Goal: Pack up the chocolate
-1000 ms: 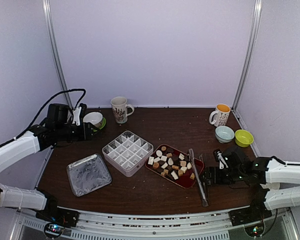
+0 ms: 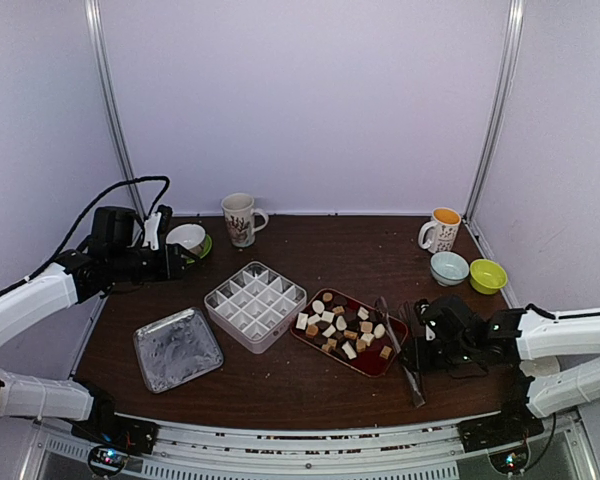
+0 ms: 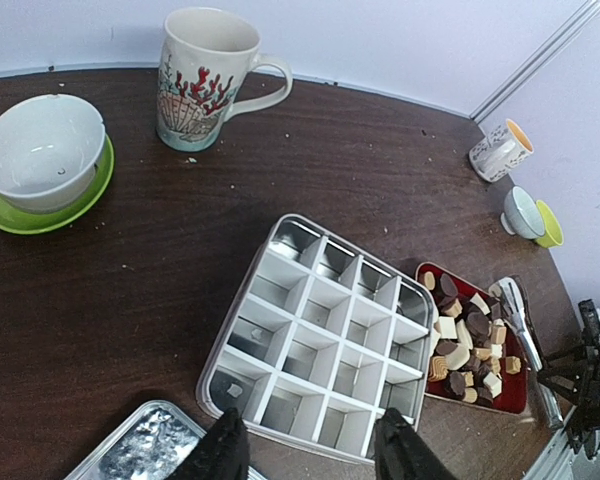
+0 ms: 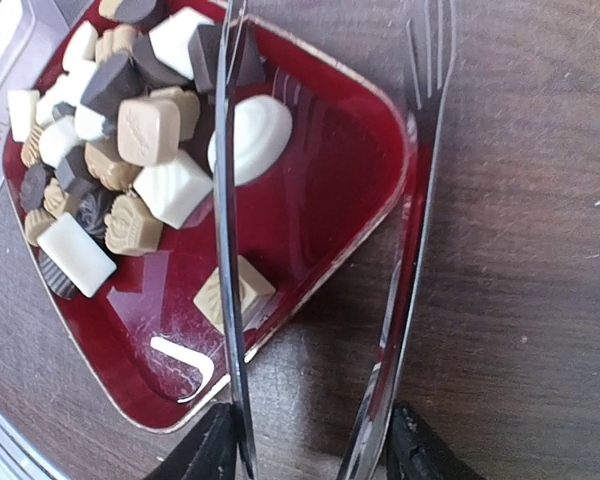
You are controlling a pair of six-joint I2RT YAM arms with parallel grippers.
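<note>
A red tray holds several white, tan and dark chocolates. Left of it sits a white compartment box, its cells apparently empty, with a clear lid nearby. My right gripper has metal tongs between its fingers, their arms spread over the tray's right end. My left gripper hangs over the left side of the table near the box, fingers apart, nothing between them.
A tall mug and a white bowl on a green saucer stand at the back left. An orange-lined mug, a pale bowl and a yellow bowl stand at the back right. The front middle is clear.
The right gripper and the tongs have shifted slightly, the tongs' near end moving toward the right. The left arm looks almost unchanged.
</note>
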